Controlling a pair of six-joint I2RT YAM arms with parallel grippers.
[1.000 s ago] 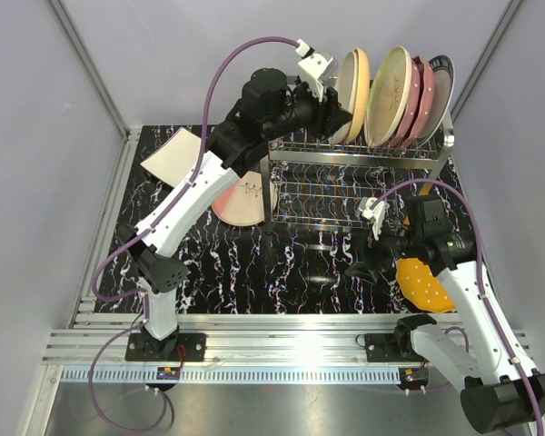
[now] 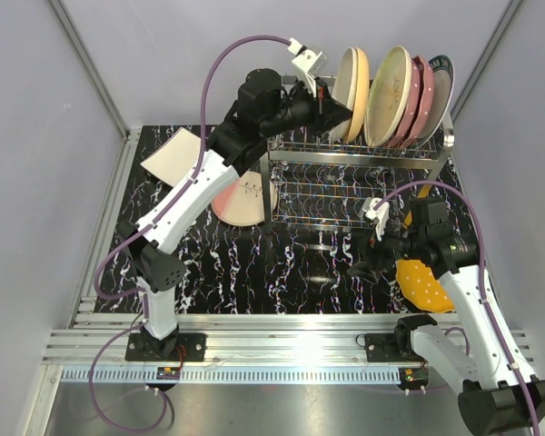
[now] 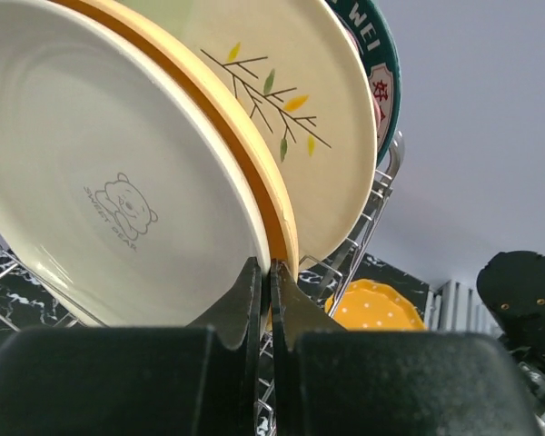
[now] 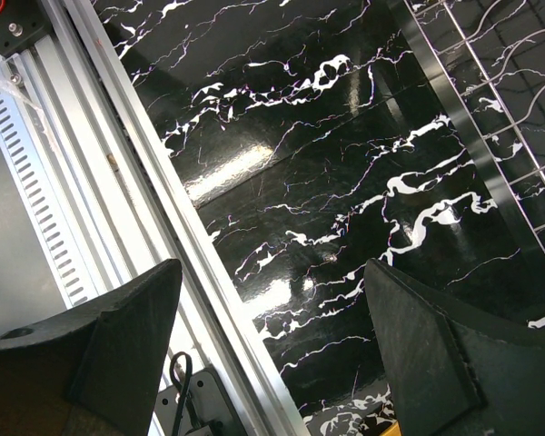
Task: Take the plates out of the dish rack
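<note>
On the rack's upper tier stands a white plate with a small bear print, the leftmost of a row. My left gripper is shut on its near rim; in the top view that gripper meets the row's left end. Close behind is a cream-yellow plate, then a plate with a branch print, pink plates and a green-rimmed one. The dish rack is metal wire. Down by the counter front my right gripper is open and empty.
Two plates lie on the counter's left, a cream one and a white-and-pink one. A yellow dotted plate lies at the right, behind my right arm. Bare black marble fills the front left and middle.
The left fingers have come together on the white plate's rim. The right gripper stays open, nearly still.
</note>
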